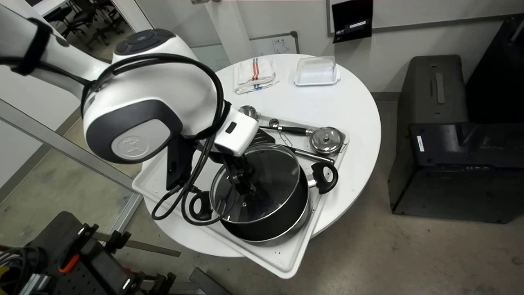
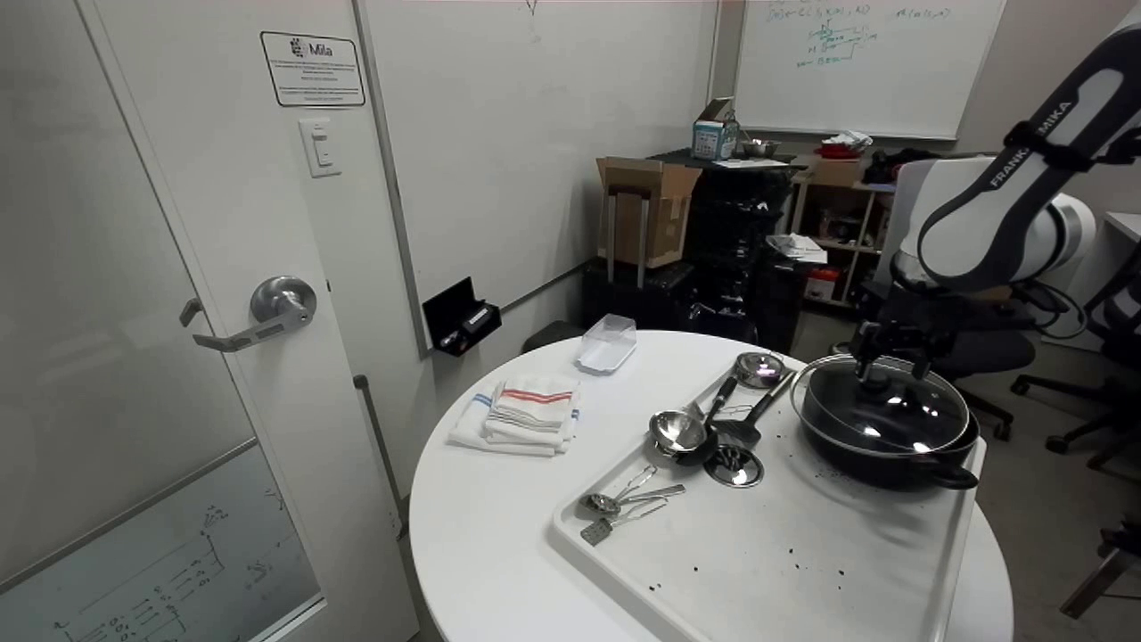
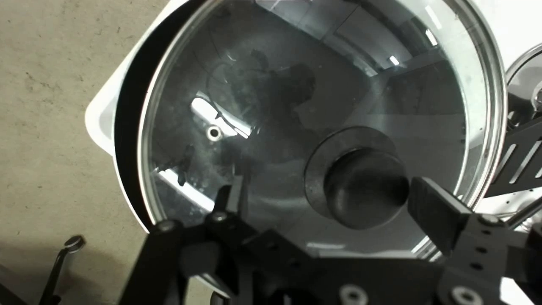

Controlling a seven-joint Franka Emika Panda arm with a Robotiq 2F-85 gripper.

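Observation:
A black pot (image 1: 275, 231) with two looped handles carries a clear glass lid (image 1: 275, 167) rimmed in metal. In the wrist view the lid's round black knob (image 3: 366, 188) lies between my fingers, close to the right finger (image 3: 437, 208) and well apart from the left one (image 3: 232, 201). My gripper is open above the lid. From the side, the gripper (image 2: 888, 369) points down at the knob, its fingertips around knob height; whether a finger touches the knob I cannot tell.
The pot stands on a white tray (image 2: 685, 599) at the table's edge. Beside it lie a strainer (image 2: 678, 430), a black slotted spatula (image 2: 738, 430), a small lid (image 2: 734, 466) and other utensils. Folded towels (image 2: 524, 415) and a clear container (image 2: 607, 344) sit farther off. The tray's front is mostly bare.

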